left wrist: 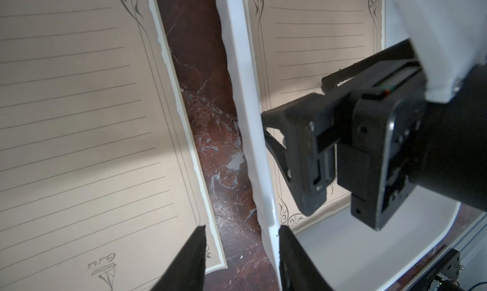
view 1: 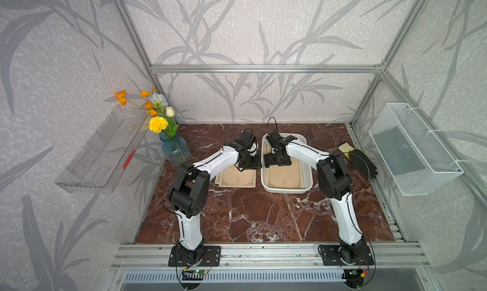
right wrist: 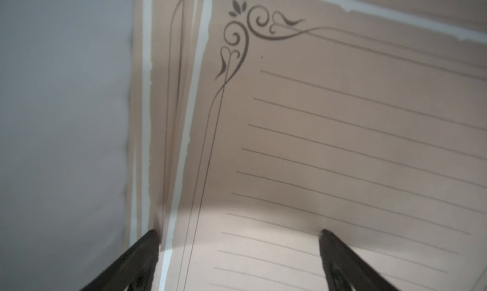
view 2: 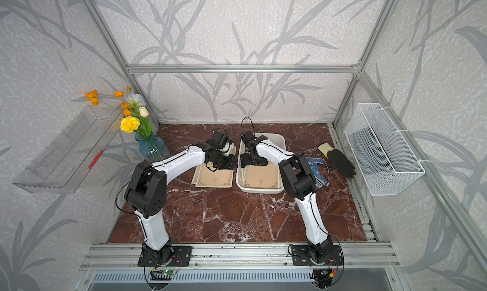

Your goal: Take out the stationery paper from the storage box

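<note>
Beige lined stationery sheets lie in the white storage box (view 1: 308, 174), with one top sheet (view 1: 284, 178) offset from the sheet edges showing at its left. To the left of the box, more stationery paper (left wrist: 86, 154) rests on the table. My left gripper hangs near the box's left rim, its fingers parted and nothing between them. Over the box's left part is my right gripper, wide open above the lined sheet, one finger (right wrist: 139, 263) near its left border. Whether that fingertip touches paper I cannot tell.
A blue vase (view 1: 175, 150) of flowers stands at the back left. A dark glove (view 2: 341, 162) and a blue glove (view 2: 317, 170) lie right of the box. The front of the table is clear. Both grippers are close together.
</note>
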